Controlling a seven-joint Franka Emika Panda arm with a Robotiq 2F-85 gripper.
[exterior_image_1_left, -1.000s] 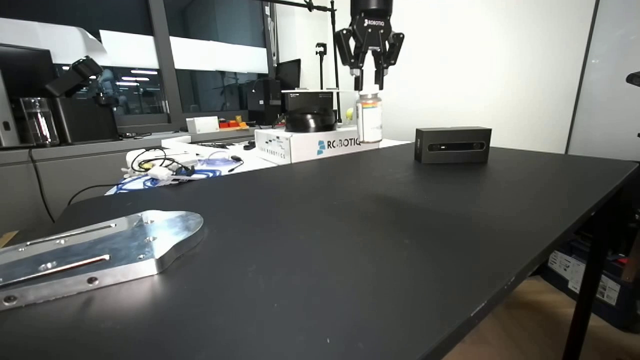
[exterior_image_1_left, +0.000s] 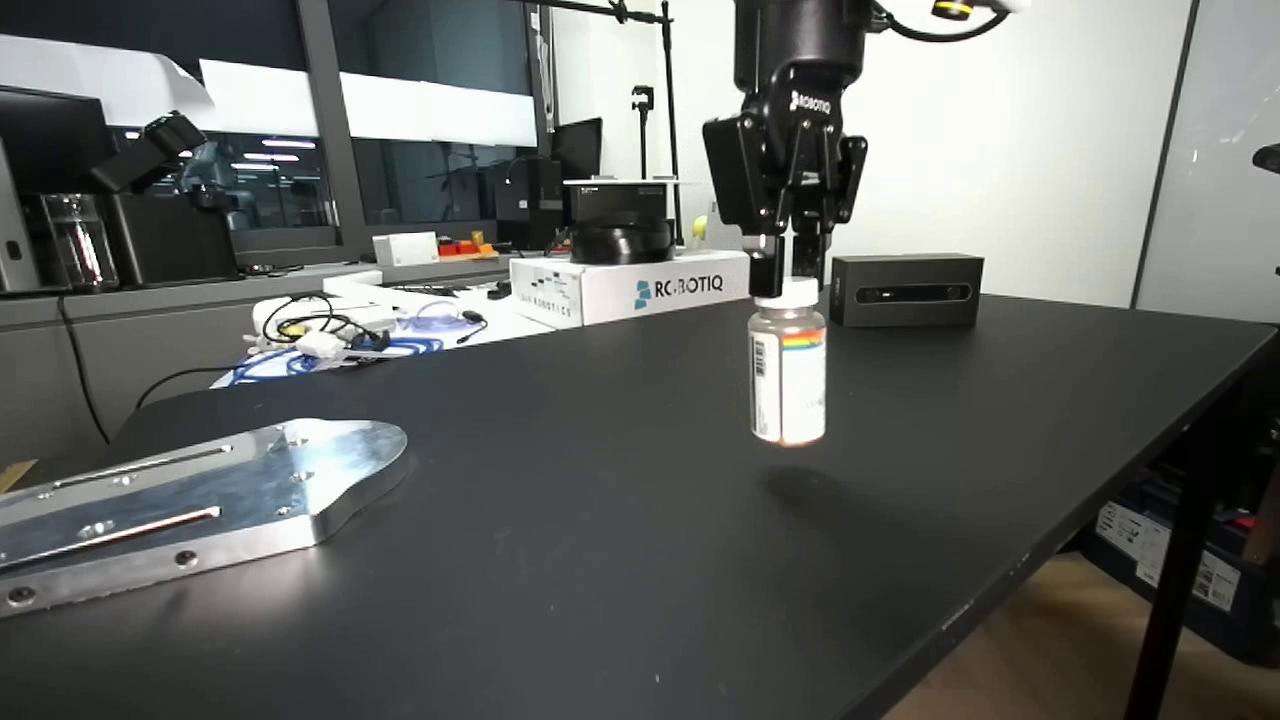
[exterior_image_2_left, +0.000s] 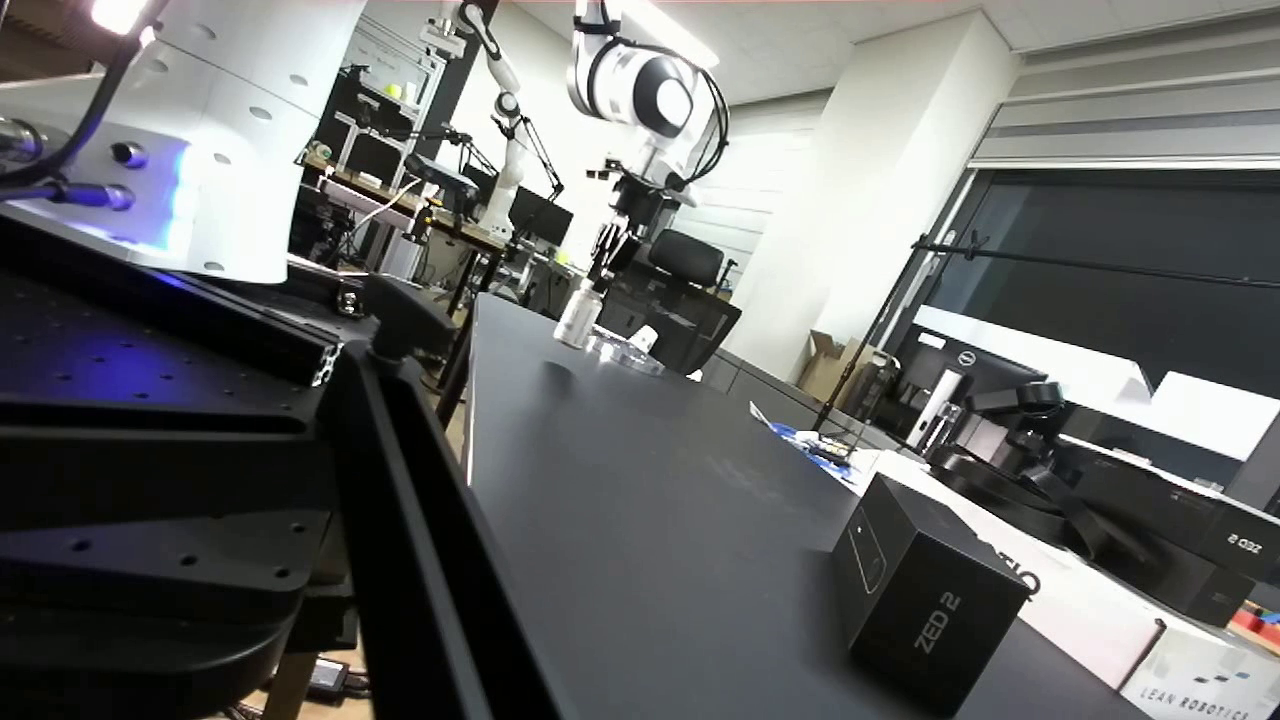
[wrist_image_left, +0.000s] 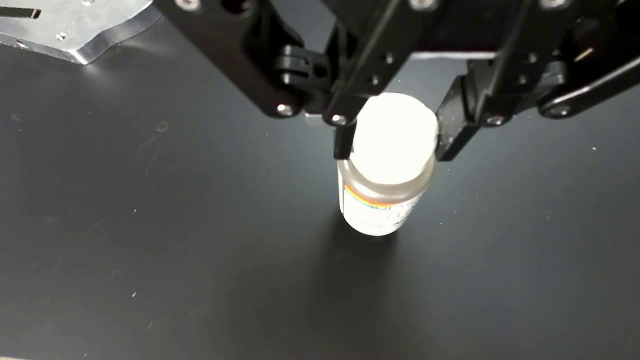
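Observation:
A white-capped bottle (exterior_image_1_left: 788, 372) with a rainbow-striped label hangs upright above the black table (exterior_image_1_left: 576, 528), its shadow falling on the surface below. My gripper (exterior_image_1_left: 788, 270) is shut on it from above, one finger on each side of the cap. From the wrist camera, the bottle (wrist_image_left: 384, 198) tilts slightly in the picture, its white cap between the finger pads. In the second exterior view the bottle (exterior_image_2_left: 578, 318) appears small, over the far end of the table, with the gripper (exterior_image_2_left: 603, 274) above it.
A silver metal plate (exterior_image_1_left: 228, 492) lies at the table's left in the first exterior view. The dark ZED 2 box (exterior_image_1_left: 908, 292) stands at the back, before a white Robotiq box (exterior_image_1_left: 648, 286). The table's middle is bare.
My gripper and the bottle have come down, closer to the table, and slightly right in the first exterior view.

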